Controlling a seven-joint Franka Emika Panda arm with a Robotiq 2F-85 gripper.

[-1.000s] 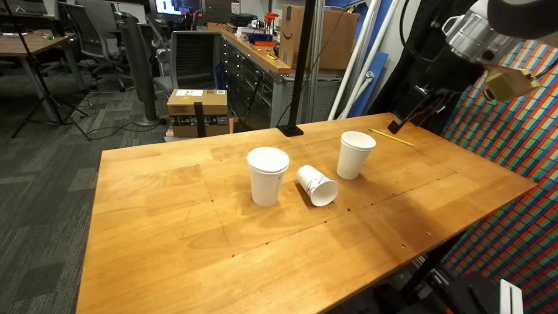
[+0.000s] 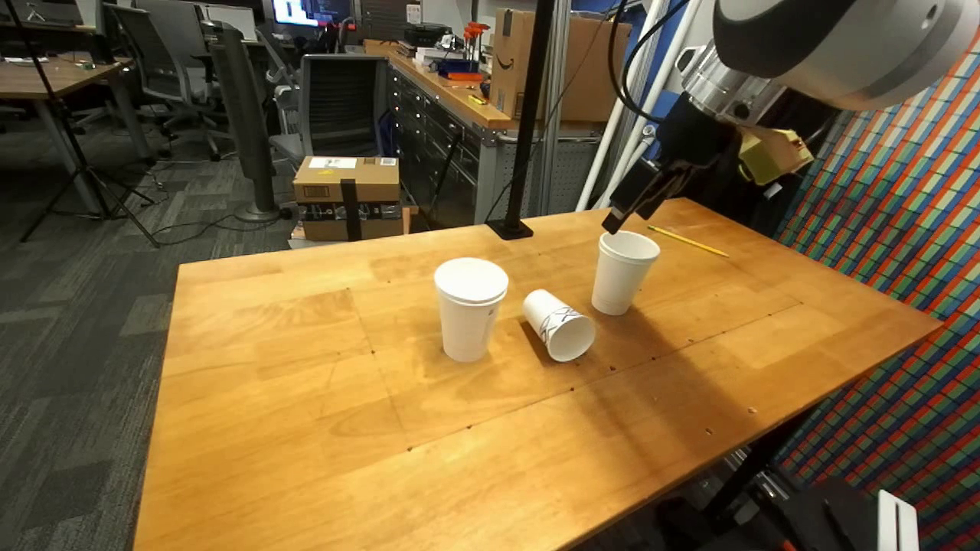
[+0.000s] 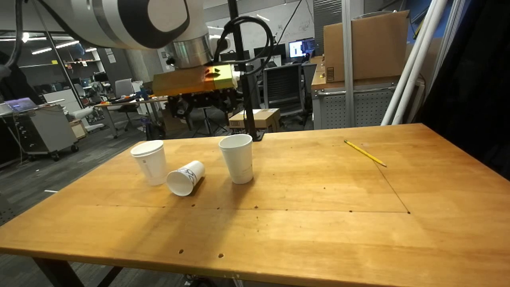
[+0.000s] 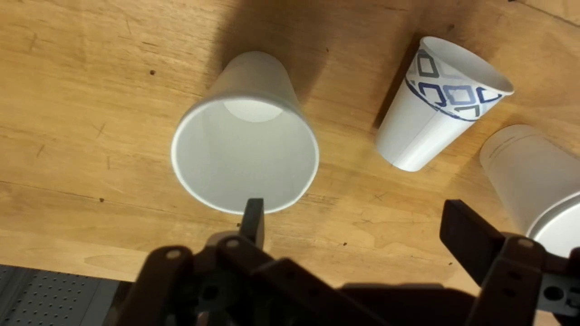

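Note:
Above the cups hangs my gripper, its fingers wide apart and empty. One of its fingers [image 4: 254, 220] overlaps the near rim of an upright, open white cup [image 4: 244, 157] in the wrist view. A smaller white paper cup [image 4: 424, 125] with a blue and grey band lies on its side to the right. Farther right stands a white cup [image 4: 524, 168] whose top looks covered by a white lid [image 2: 471, 280]. In exterior view 2 the gripper's fingertips are hard to make out beneath the orange-yellow mount.
A yellow pencil [image 3: 365, 153] lies alone on the wooden table [image 3: 306, 229]. A black post [image 2: 525, 119] rises from the back edge. The table's front and left areas are clear in exterior view 1.
In exterior view 1, the arm and gripper have moved left, from near the pencil to above the upright open cup. The cups remain in about the same places.

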